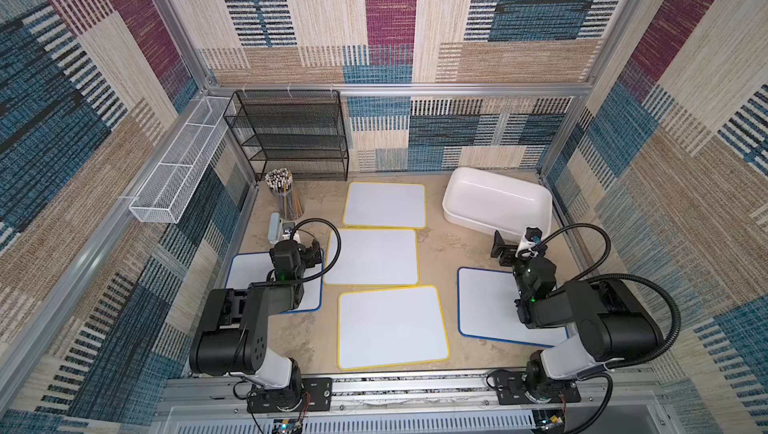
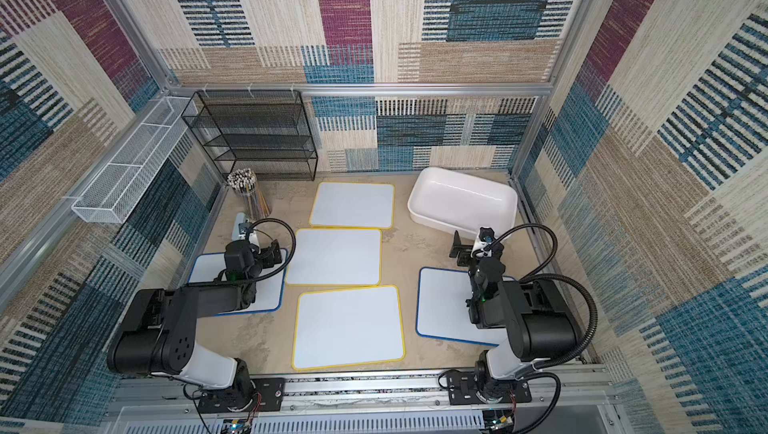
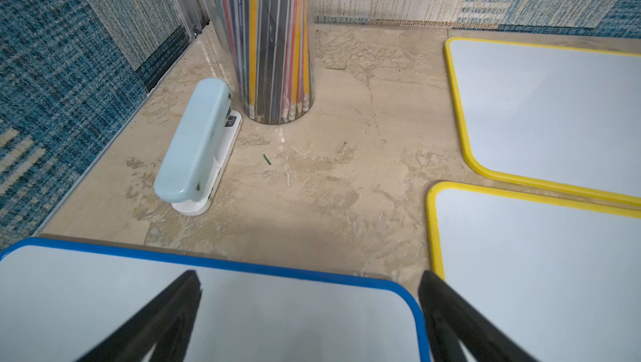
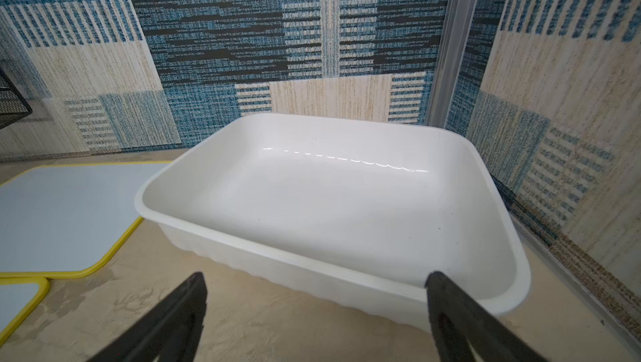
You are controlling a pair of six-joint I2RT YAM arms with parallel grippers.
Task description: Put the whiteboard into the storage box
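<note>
Three yellow-rimmed whiteboards lie flat in the middle: a back one (image 1: 385, 204), a centre one (image 1: 372, 256) and a front one (image 1: 392, 327). One blue-rimmed whiteboard (image 3: 267, 315) is under the left arm, another blue-rimmed whiteboard (image 1: 489, 306) under the right arm. The white storage box (image 4: 334, 188) stands empty at the back right. Above the left blue-rimmed board hovers my left gripper, fingers wide apart, nothing between them. My right gripper is open and empty, in front of the box's near wall.
A clear cup of pencils (image 3: 273, 41) and a pale blue stapler (image 3: 195, 145) stand at the back left. Behind them is a black mesh rack (image 1: 292, 130); a white wire basket (image 1: 182, 162) hangs on the left wall. Bare table shows between the front yellow-rimmed and right blue-rimmed boards.
</note>
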